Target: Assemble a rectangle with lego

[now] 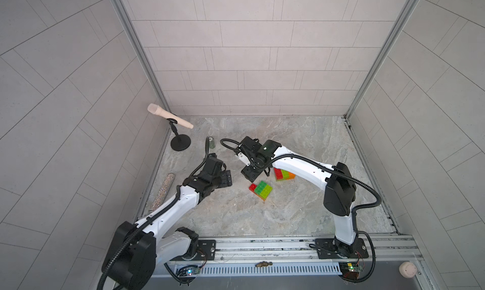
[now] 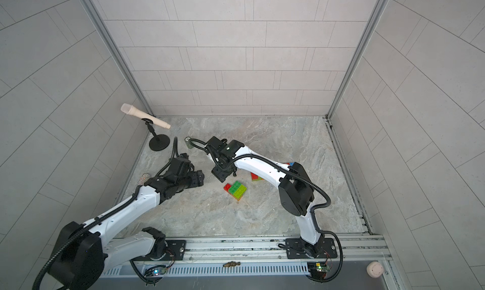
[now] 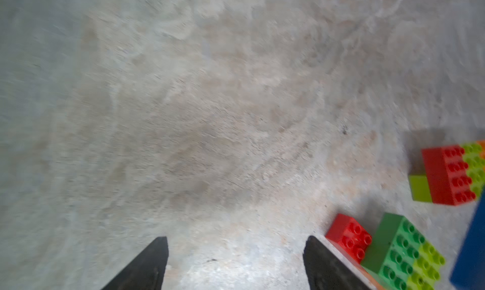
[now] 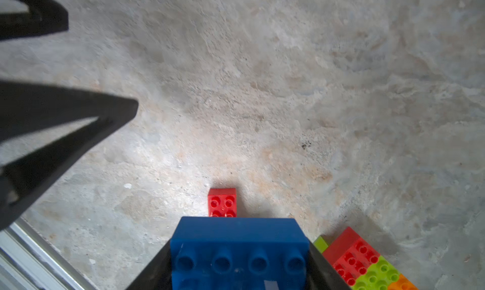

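Observation:
My right gripper holds a blue brick above the table (image 1: pixel 303 214), near its middle; the brick also shows blurred at the right edge of the left wrist view (image 3: pixel 467 244). My left gripper stands open with nothing between its fingers, left of the right one. Below lie a group of red and green bricks (image 1: pixel 260 190) and a second group of red, lime and orange bricks (image 1: pixel 284 173), partly hidden by the right arm in both top views.
A microphone (image 1: pixel 169 115) on a black stand (image 1: pixel 180 142) is at the back left. A small can (image 1: pixel 211 143) stands at the back, and a speckled cylinder (image 1: pixel 161 191) lies along the left edge. The back right and front of the table are clear.

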